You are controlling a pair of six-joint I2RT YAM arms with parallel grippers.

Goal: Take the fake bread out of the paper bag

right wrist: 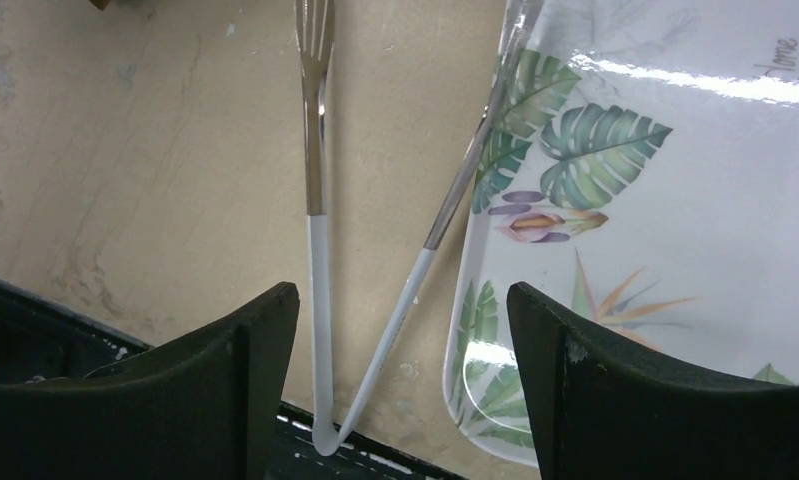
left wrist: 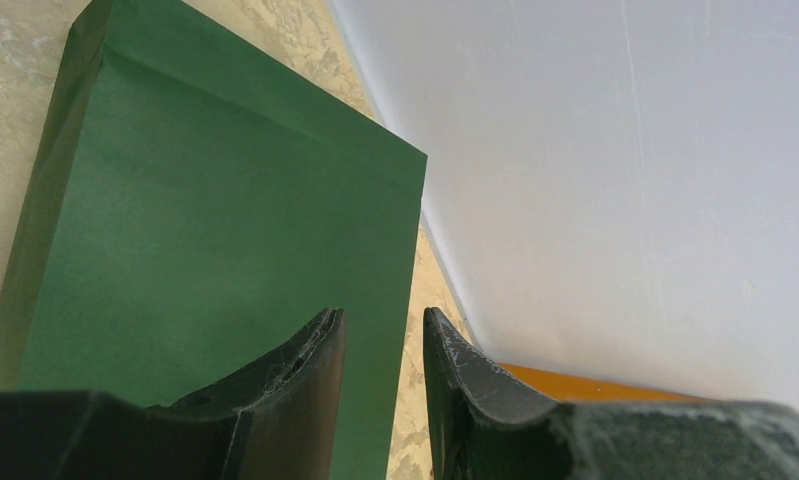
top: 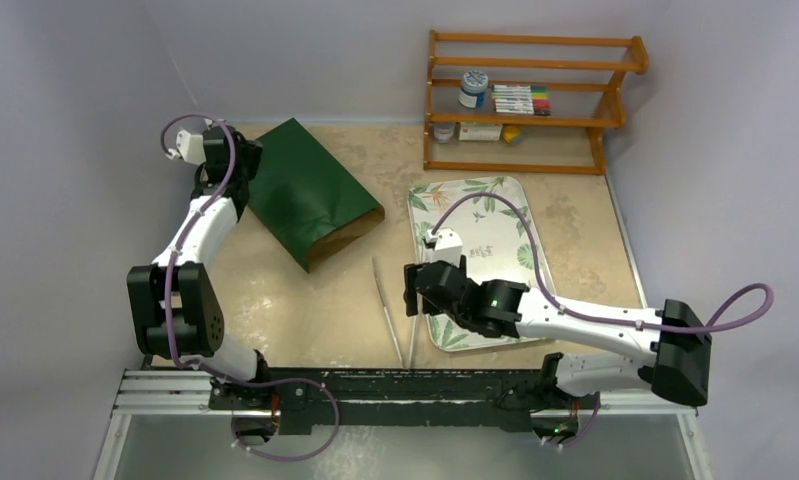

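A green paper bag (top: 310,190) lies on its side at the back left, its brown open end facing front right; no bread shows. My left gripper hangs over the bag's back part, fingers slightly apart with nothing seen between them. My right gripper is open above the left edge of a patterned tray (top: 480,250). Beneath it lie a fork (right wrist: 315,140) and a second long utensil (right wrist: 445,210), their white handle ends meeting near the table's front edge, neither held.
A wooden rack (top: 535,163) with jars and markers stands at the back right. The table between the bag and the front edge is mostly clear. White walls enclose the back and sides.
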